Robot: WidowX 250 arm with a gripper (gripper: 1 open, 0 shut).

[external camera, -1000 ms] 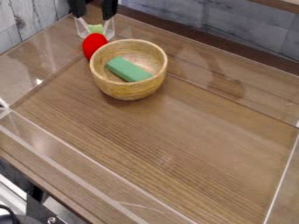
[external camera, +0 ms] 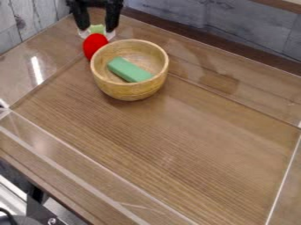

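My gripper (external camera: 97,16) hangs at the top of the view, dark and open, above a small red object (external camera: 97,47) and a pale green item (external camera: 97,31) in what looks like a clear container. Right of the red object sits a yellow-tan bowl (external camera: 150,83) holding a green block (external camera: 128,72). Whether the gripper touches anything is too small to tell.
The wooden table (external camera: 177,158) is bare across the front and right. Cables or cords run at the left edge and lower left corner.
My gripper has shifted slightly downward and appears a little lower in the view. The bowl and the objects near it look unmoved.
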